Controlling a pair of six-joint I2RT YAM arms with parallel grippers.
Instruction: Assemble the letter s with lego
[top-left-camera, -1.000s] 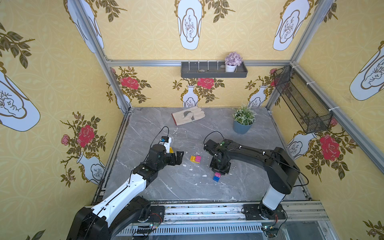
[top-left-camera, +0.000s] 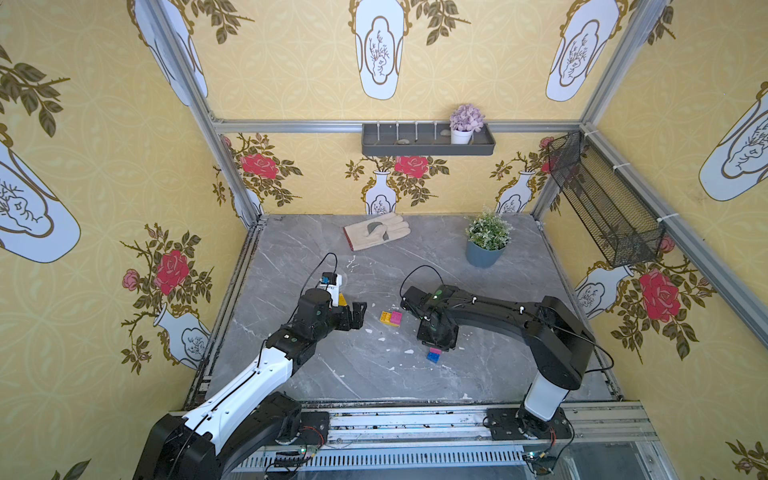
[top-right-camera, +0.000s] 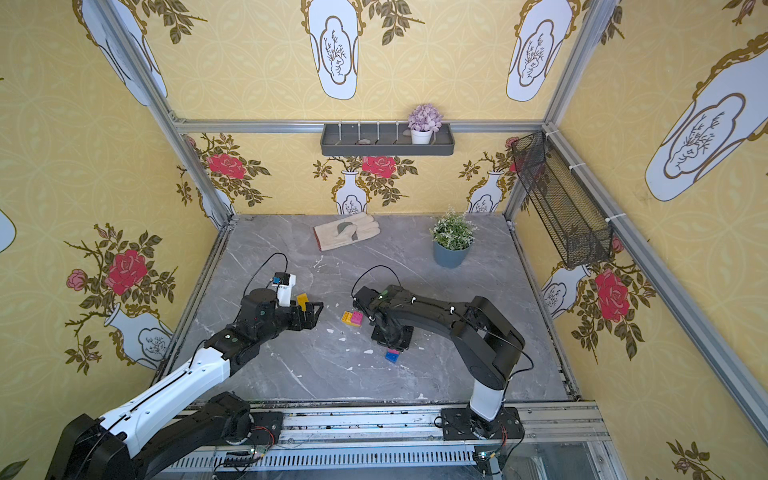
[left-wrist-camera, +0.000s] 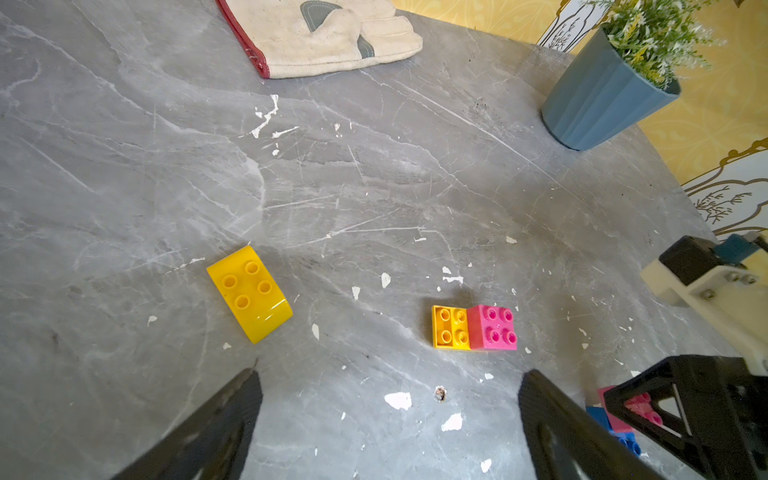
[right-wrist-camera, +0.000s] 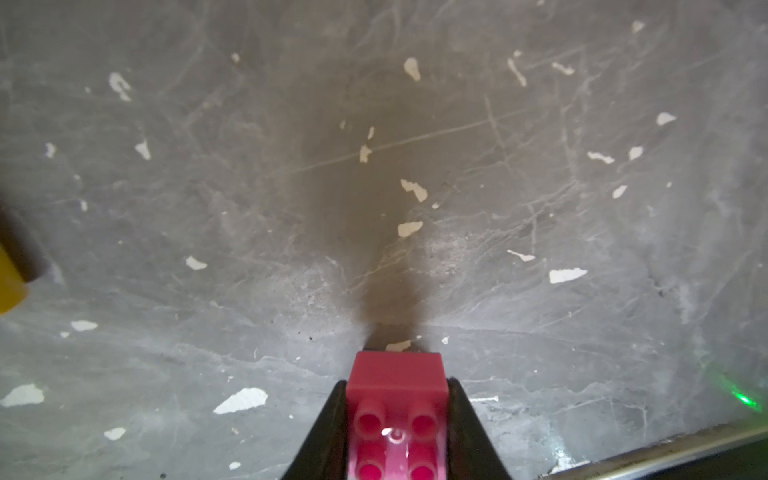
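My right gripper is shut on a pink brick; in the left wrist view that brick (left-wrist-camera: 644, 409) is at a blue brick (left-wrist-camera: 626, 440) at the right, partly hidden by the gripper. A yellow brick and a pink brick (left-wrist-camera: 493, 326) lie side by side in the middle, the yellow one (left-wrist-camera: 450, 326) on the left. A single yellow brick (left-wrist-camera: 249, 292) lies further left. My left gripper is open above the table, nothing between its fingers.
A glove (top-left-camera: 376, 232) and a potted plant (top-left-camera: 484, 246) stand or lie at the back. A wire basket (top-left-camera: 608, 200) hangs on the right wall. The table's front middle is clear.
My right arm has shifted slightly to the left, toward the side-by-side bricks. The left arm has not moved.
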